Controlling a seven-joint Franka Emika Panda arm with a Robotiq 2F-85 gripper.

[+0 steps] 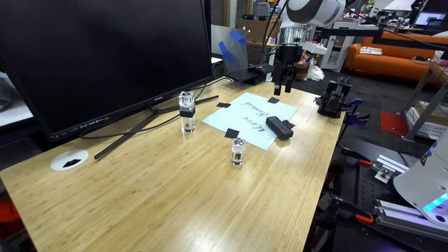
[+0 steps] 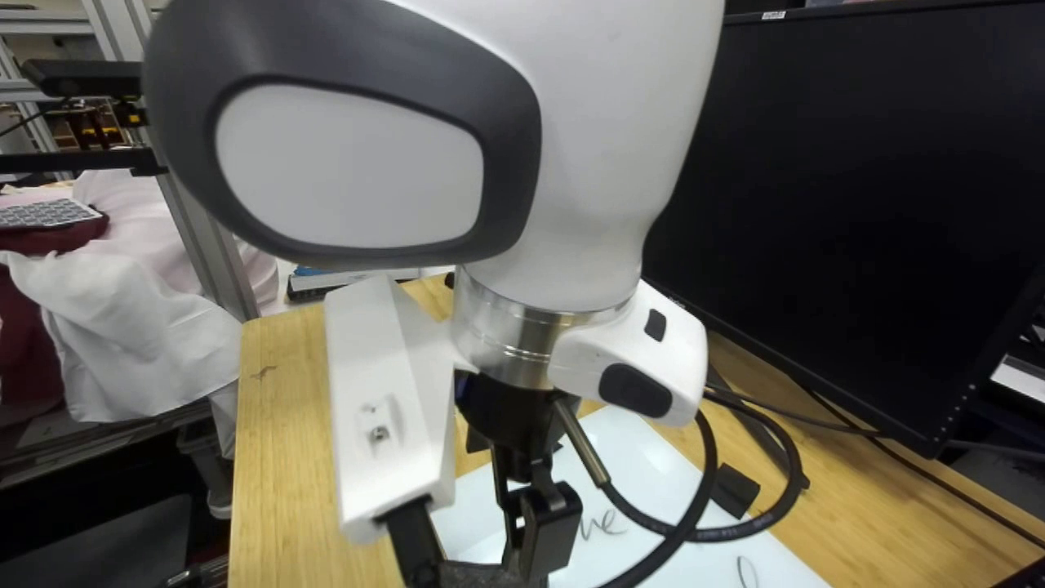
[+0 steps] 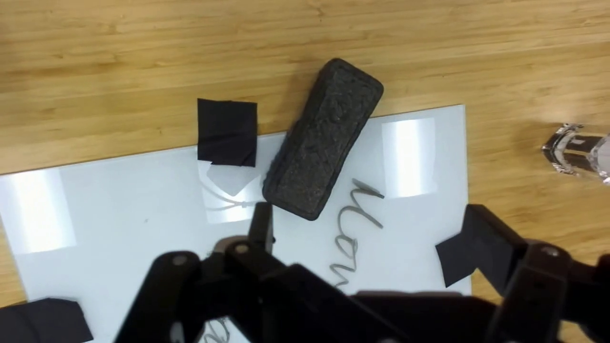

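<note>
A black block, eraser-like [image 1: 279,128], lies across one edge of a white board [image 1: 229,119], partly on the bare wood. Handwriting [image 3: 354,234] in dark ink runs over the board, next to the block in the wrist view. My gripper [image 1: 282,90] hangs above the far end of the board, pointing down. Its two fingers are spread apart and nothing is between them. The wrist view puts the block just beyond the left fingertip [image 3: 261,223], with air between them hard to judge. In exterior view 2 the arm covers much of the board.
Two clear blocks stand on the table, a tall one [image 1: 187,111] near the monitor [image 1: 105,54] and a short one [image 1: 237,151] off the board's corner. Black tape [image 1: 231,133] holds the board. A keyboard [image 1: 247,74] sits at the back. The front left table is clear.
</note>
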